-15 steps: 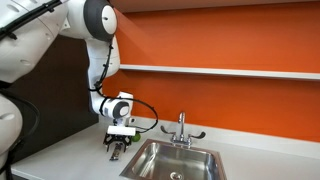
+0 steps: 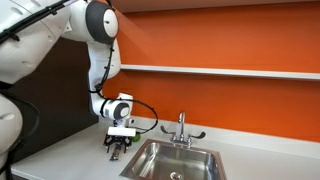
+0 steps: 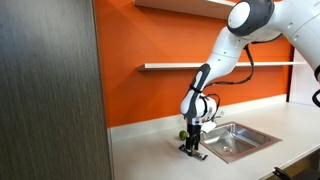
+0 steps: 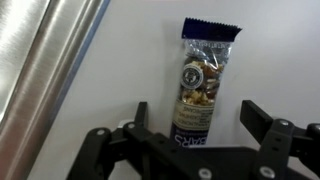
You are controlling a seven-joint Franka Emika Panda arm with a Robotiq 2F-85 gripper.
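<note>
A snack bar (image 4: 196, 92) in a clear and dark blue wrapper lies on the white counter, running lengthwise up the wrist view. My gripper stands open over it, one finger on each side. Bare counter shows between the bar and the right fingertip, and in the gap on the left too. In exterior view 1 the gripper (image 2: 115, 147) is low over the counter left of the sink, and the bar's end (image 2: 115, 155) shows just under it. In exterior view 2 the gripper (image 3: 192, 150) is also close to the counter.
The sink's metal rim (image 4: 52, 85) runs close along the left of the wrist view. A faucet (image 2: 181, 128) stands behind the sink basin (image 2: 172, 162). Something green (image 3: 183, 134) sits behind the gripper. The counter (image 3: 140, 158) is clear toward the tall dark panel.
</note>
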